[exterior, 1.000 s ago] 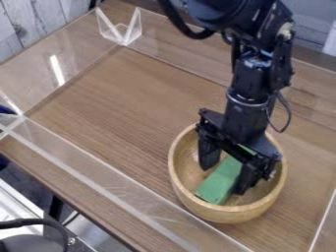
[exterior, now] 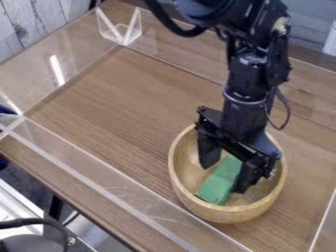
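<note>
A round wooden bowl (exterior: 191, 197) stands on the wooden table at the lower middle. A green object (exterior: 217, 185) lies in it, partly covered by the black gripper (exterior: 230, 159), which reaches down into the bowl from above. Its dark fingers are spread open over the bowl, around the upper part of the green object; whether they touch it I cannot tell.
The table (exterior: 92, 118) is clear to the left of the bowl. A clear plastic piece (exterior: 121, 25) sits near the back left edge. Dark cables and a black part lie at the lower left corner.
The gripper has shifted very slightly over the bowl. The bowl and the green object look almost unchanged.
</note>
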